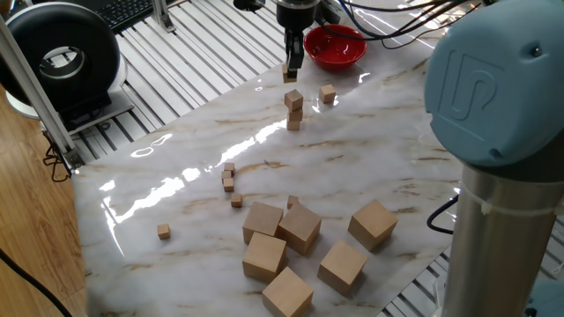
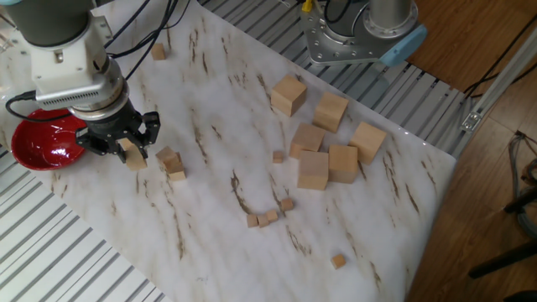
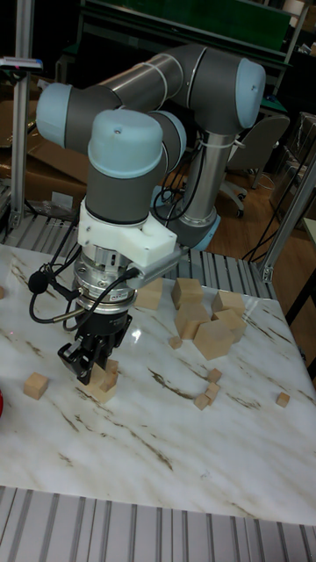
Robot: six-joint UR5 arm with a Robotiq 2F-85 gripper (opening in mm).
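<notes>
My gripper (image 1: 293, 67) hangs at the far end of the table, shut on a small wooden block (image 1: 289, 77); the black finger partly covers it in exterior view 1. In exterior view 2 the gripper (image 2: 130, 144) points down, with wood showing at its fingertips. Close by stands a small pile of wooden cubes (image 1: 293, 101), also seen as a pile (image 2: 172, 164) in exterior view 2. A lone small cube (image 1: 328, 93) lies beside the pile, towards the red bowl (image 1: 335, 47). Exterior view 3 has the fingers overlapping the pile, so the held block is hard to separate there.
Several large wooden cubes (image 1: 300, 227) are grouped near the base. Small cubes (image 1: 228, 184) lie in a short row mid-table, and one cube (image 1: 163, 232) sits apart. Another small cube (image 2: 159, 52) lies near the arm. Bare marble separates these groups.
</notes>
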